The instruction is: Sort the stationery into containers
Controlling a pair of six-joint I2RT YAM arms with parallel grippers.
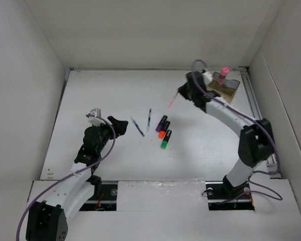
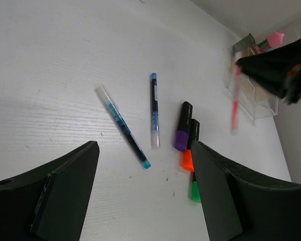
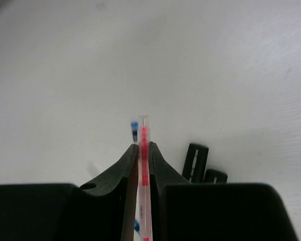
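My right gripper point(image 1: 179, 91) is shut on a clear pen point(image 3: 144, 201) with pink filling, raised and blurred in the top view, near the clear desk organiser point(image 1: 226, 88) at back right. My left gripper stands open at the left, nothing between its fingers. Two blue pens point(image 1: 137, 126) point(image 1: 149, 119) lie mid-table. Beside them lie three black-capped highlighters: purple point(image 1: 161, 123), orange point(image 1: 164, 129) and green point(image 1: 166, 139).
The organiser holds a pink-topped item point(image 1: 223, 72). White walls bound the table at the back and sides. The left back of the table point(image 1: 105, 90) is clear.
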